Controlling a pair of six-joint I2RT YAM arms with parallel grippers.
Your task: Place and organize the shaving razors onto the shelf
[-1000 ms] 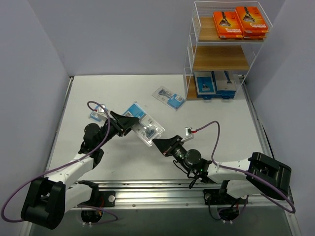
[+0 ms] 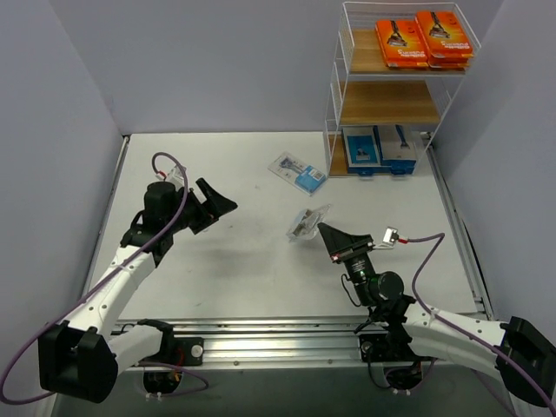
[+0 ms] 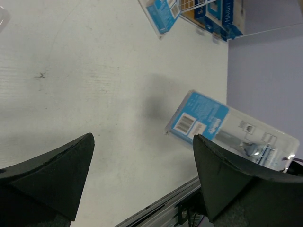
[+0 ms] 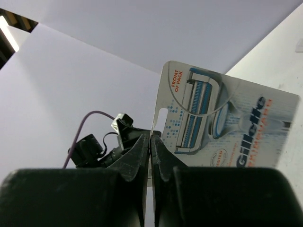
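Note:
A clear-and-blue razor pack (image 2: 308, 222) hangs tilted over the table, almost edge-on from above. My right gripper (image 2: 321, 229) is shut on its edge; in the right wrist view the printed Gillette back of this pack (image 4: 227, 118) rises from the shut fingertips. My left gripper (image 2: 219, 195) stands open and empty, left of the pack. In the left wrist view the held pack (image 3: 236, 135) shows past the right finger. A second razor pack (image 2: 298, 173) lies flat beside the white wire shelf (image 2: 388, 102). Part of another pack (image 2: 177, 176) shows behind my left gripper.
Orange boxes (image 2: 423, 39) fill the shelf's top level, and its middle level is bare. Blue razor packs (image 2: 380, 148) stand on the bottom level. Much of the white table (image 2: 234, 261) is clear between the arms.
The pack was between both grippers. My left gripper has opened and let go, moving slightly left. My right gripper has moved right and back with the pack, which has turned edge-on.

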